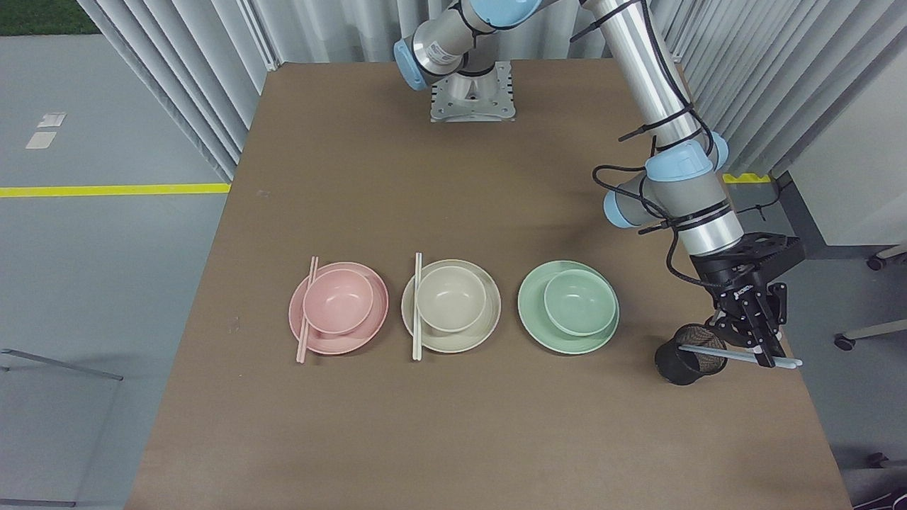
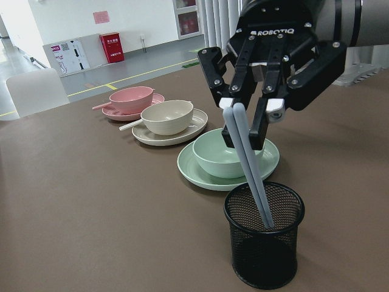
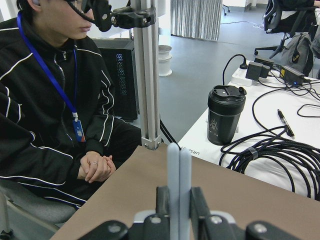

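My gripper (image 1: 763, 348) is shut on a pair of pale blue-grey chopsticks (image 2: 249, 164), held with their lower ends inside the black mesh pen holder (image 1: 677, 361) at the table's right edge; in the camera left view they slant down into its mouth. The wrist view shows the chopsticks (image 3: 184, 195) upright between the fingers. Left of the holder sit a green bowl (image 1: 579, 302) on a green plate (image 1: 533, 327), a cream bowl (image 1: 451, 297) on a cream plate with chopsticks (image 1: 417, 340) at its left, and a pink bowl (image 1: 338, 302) on a pink plate, also with chopsticks (image 1: 302, 340).
The brown table (image 1: 459, 425) is clear in front and behind the place settings. In the wrist view a seated person (image 3: 60, 125) is beside the table edge, near a white table with a tumbler (image 3: 225, 115) and coiled cables.
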